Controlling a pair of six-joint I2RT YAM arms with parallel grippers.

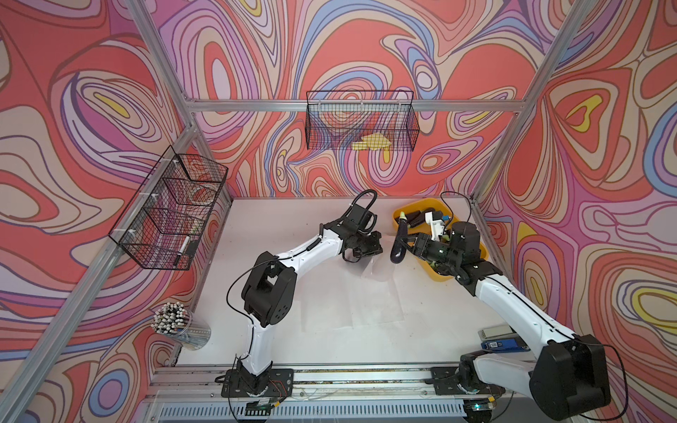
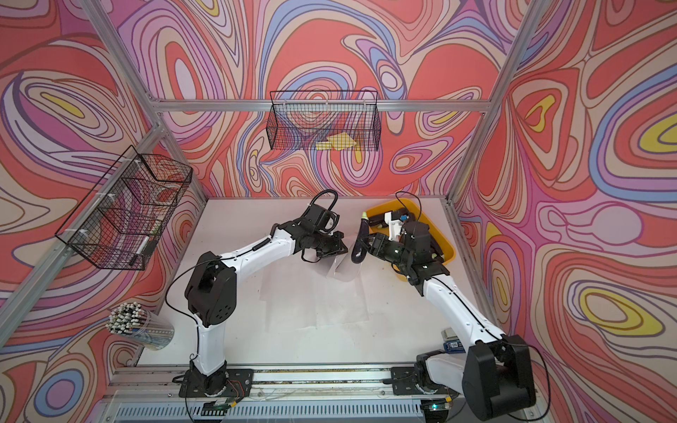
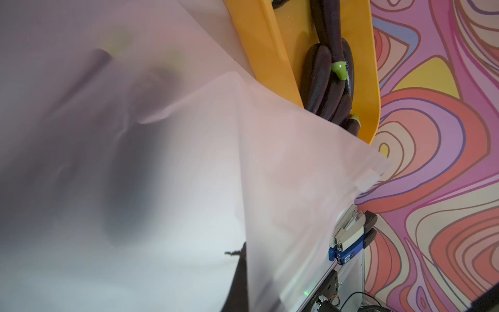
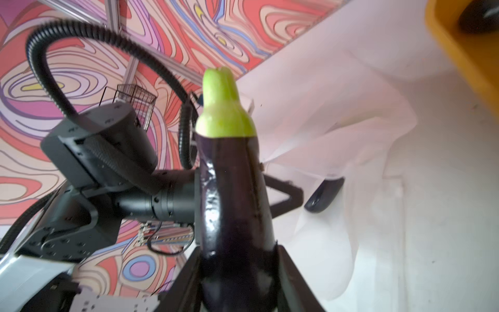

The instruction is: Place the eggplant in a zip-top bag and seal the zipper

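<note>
A dark eggplant with a green cap (image 4: 231,202) stands upright in my right gripper (image 1: 407,243), shut around its body, just right of and above a translucent zip bag (image 1: 377,271). My left gripper (image 1: 370,245) is at the bag's top and looks shut; the bag's film fills much of the left wrist view, with dark shapes blurred through it. I cannot see clearly what lies between the left fingers. More flat bags (image 1: 324,310) lie on the table.
A yellow bin (image 2: 440,236) of eggplants sits at back right, behind my right arm. A cup of markers (image 1: 184,325) is at front left, staplers (image 3: 349,239) at front right. Wire baskets (image 1: 359,123) hang on the frame. The table's left part is otherwise clear.
</note>
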